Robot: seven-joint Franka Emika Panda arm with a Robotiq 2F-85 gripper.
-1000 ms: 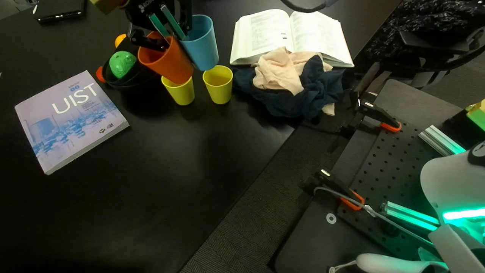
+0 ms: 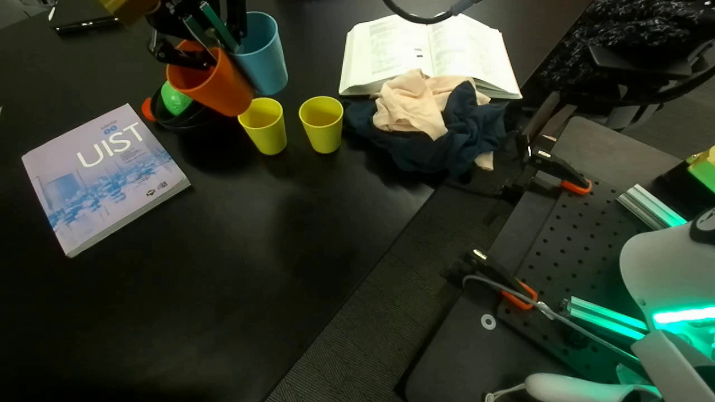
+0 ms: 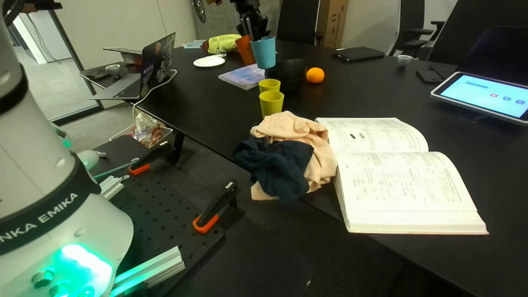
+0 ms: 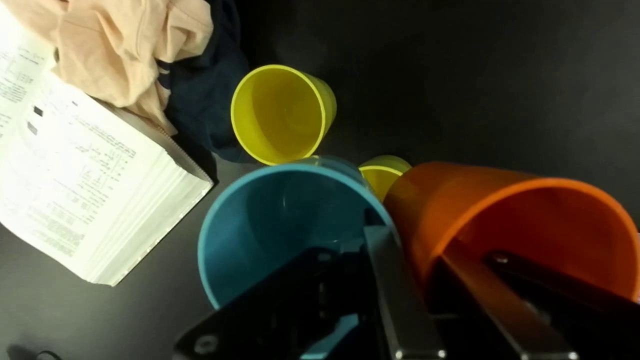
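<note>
My gripper is shut on the touching walls of two cups, with one finger inside the blue cup (image 4: 288,210) and the other inside the orange cup (image 4: 474,192). Both cups hang above the table, and the orange one is tilted. Below them two yellow cups stand upright on the black table: one (image 2: 322,124) is near the cloth, the other (image 2: 268,130) is further left. In the wrist view, the held cups partly hide the second yellow cup (image 4: 387,171).
A black bowl (image 3: 287,70) with a green ball (image 2: 175,98) is behind the cups, and an orange fruit (image 3: 315,75) is beside it. A UIST book (image 2: 104,177) lies left. Crumpled cloth (image 2: 415,110) and an open book (image 2: 429,50) are right. The front table is clear.
My gripper has moved left and slightly up in exterior view 1, carrying both the orange and blue cups. They now cover more of the bowl; the yellow cups have not moved.
</note>
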